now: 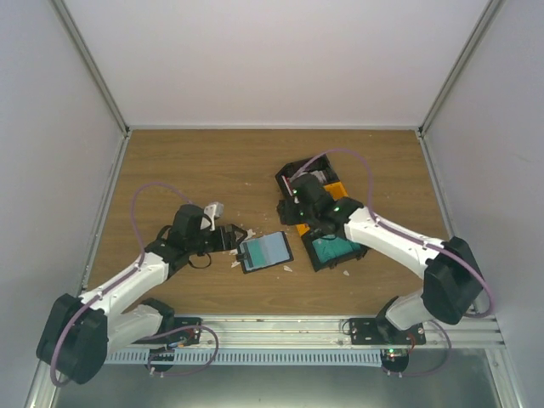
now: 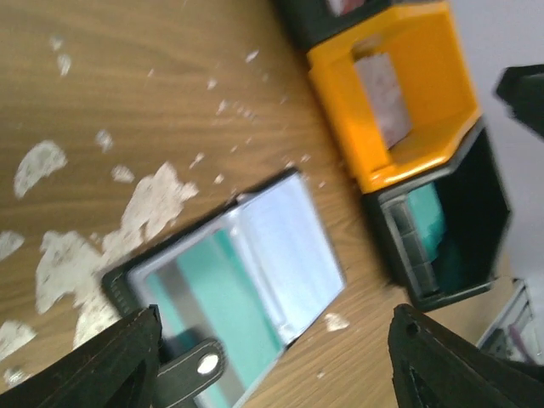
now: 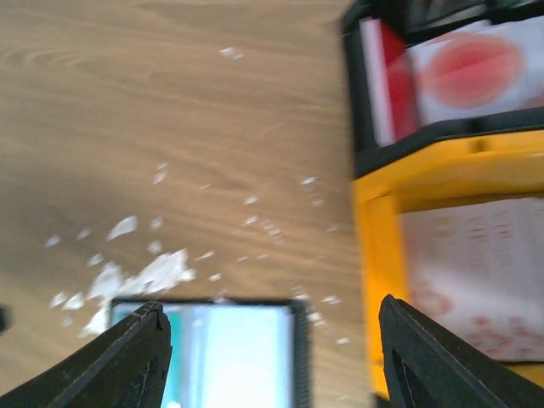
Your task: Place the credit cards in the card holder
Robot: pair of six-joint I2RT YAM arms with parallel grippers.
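The card holder [image 1: 268, 253] lies flat and unfolded on the wooden table, black-edged, with a pale-blue panel and a teal panel. In the left wrist view its dark strap with a round snap [image 2: 208, 364] crosses the near end. Whether the panels are cards or parts of the holder, I cannot tell. My left gripper stands open at the holder's left side, nothing held between its fingers. Up and to the right of the holder, beside the yellow bin, my right gripper is open and empty too.
On the right stand three joined bins: a black one [image 3: 364, 110] with a red-and-white item, a yellow one [image 2: 340, 119] with a pale item, and another black one [image 2: 399, 255] with something teal. White flakes [image 2: 153, 204] mark the table. The far left is clear.
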